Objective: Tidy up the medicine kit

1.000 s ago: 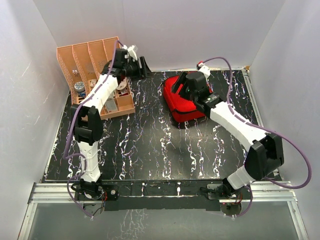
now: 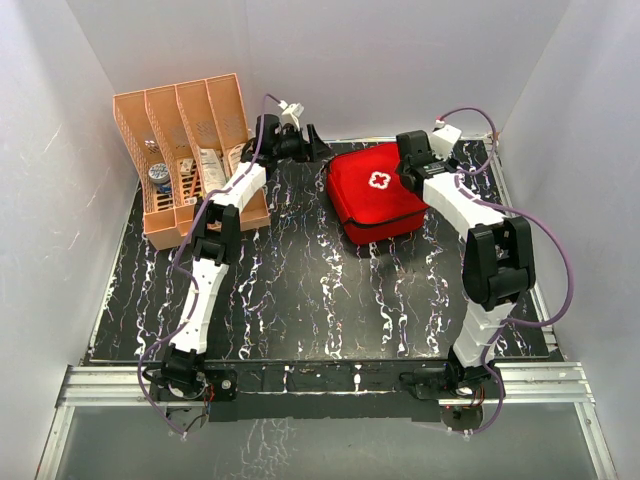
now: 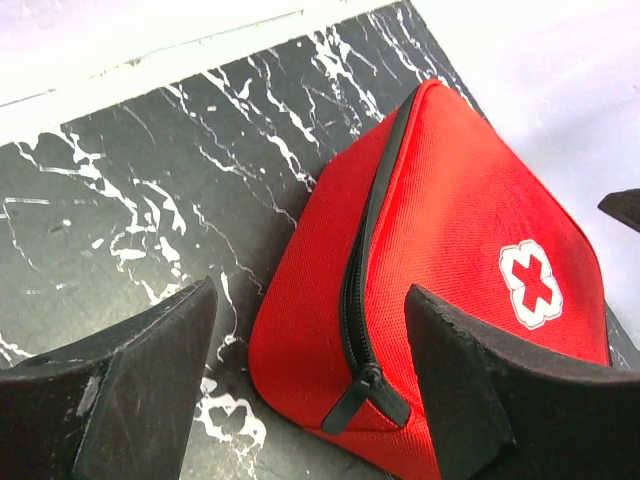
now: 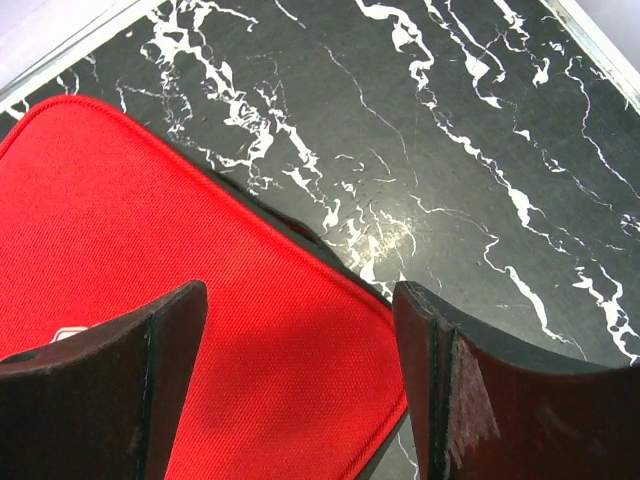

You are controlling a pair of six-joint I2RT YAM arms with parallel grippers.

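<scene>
A red medicine kit [image 2: 375, 190] with a white cross emblem lies on the dark marbled table, its lid closed. Its black zipper [image 3: 358, 290] runs along the edge, and the zipper pull [image 3: 350, 402] shows between the fingers in the left wrist view. My left gripper [image 2: 318, 148] stands open at the kit's back left corner, apart from it. Over the kit's right part is my right gripper, its fingers apart, with the red lid's edge below the gap. Whether it touches the lid I cannot tell.
An orange compartment rack [image 2: 160, 225] with several small items, among them a round jar [image 2: 159, 176], stands at the back left, partly behind the left arm. Bare table [image 2: 290, 290] lies in front of the kit. Walls close both sides.
Both arms have moved to the right. The left gripper has come closer to the kit's left corner; the right one has swung across the kit to its right side. The kit has not visibly moved.
</scene>
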